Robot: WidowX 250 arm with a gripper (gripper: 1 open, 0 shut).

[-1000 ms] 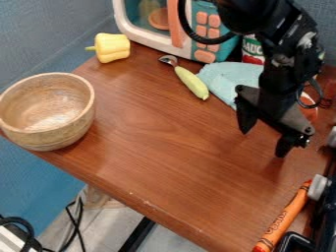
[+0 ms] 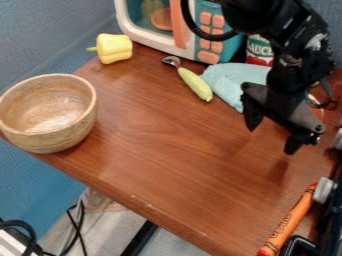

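Note:
My black gripper [image 2: 273,134] hangs over the right part of the wooden table, tilted downward with its two fingers apart and nothing visible between them. Behind it lies a light blue cloth [image 2: 231,82], with a yellow-green corn-like toy [image 2: 197,84] and a metal spoon [image 2: 171,62] to its left. A wooden bowl [image 2: 46,113] stands at the table's left edge. An orange crayon-shaped object [image 2: 283,228] lies at the front right.
A toy microwave [image 2: 182,25] stands at the back, near a yellow toy [image 2: 114,47] bell pepper and a red-green can [image 2: 259,50]. The middle of the wooden table [image 2: 160,150] is clear.
The gripper has shifted slightly over the last second, its fingertips rising a little and moving rightward. The objects on the table look unmoved.

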